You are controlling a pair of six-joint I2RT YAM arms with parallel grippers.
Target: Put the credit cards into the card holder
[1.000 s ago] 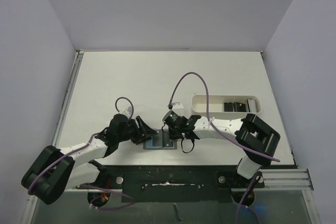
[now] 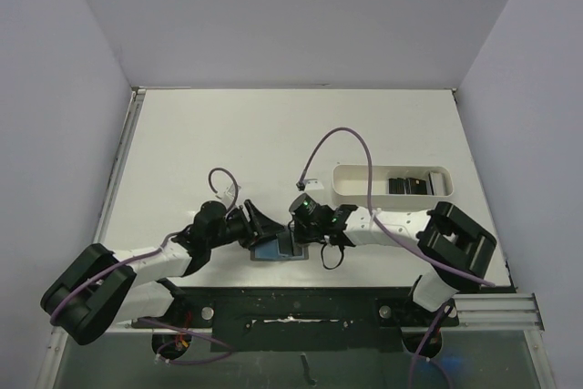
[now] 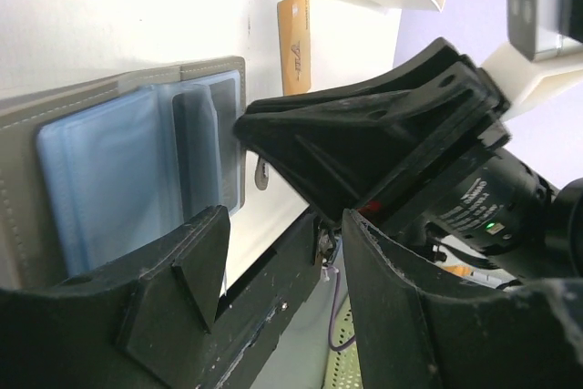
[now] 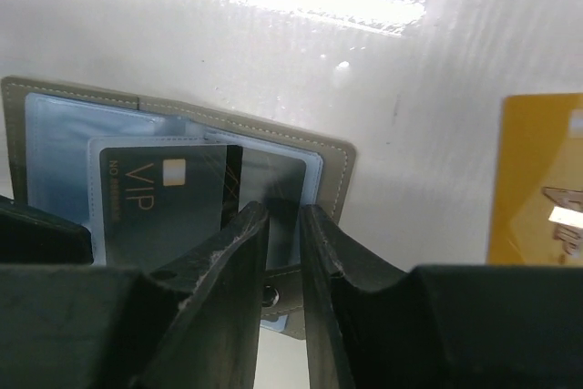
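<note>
The open card holder (image 2: 267, 255) lies on the table with blue sleeves (image 3: 109, 179). A dark VIP card (image 4: 159, 211) sits in it, overlapping the sleeves, beside another dark card (image 4: 282, 179) in the right-hand sleeve. My left gripper (image 2: 261, 225) stands open over the holder's left side, its fingers low in the left wrist view. My right gripper is at the holder's right edge, its fingertips close together at the right card; whether anything is between them is unclear.
A gold card (image 4: 537, 170) lies right of the holder. A white box (image 2: 364, 180) with several cards stands at the back right. The table behind the grippers is clear.
Both arms have shifted slightly to the right over the last second, the holder with them by a small amount.
</note>
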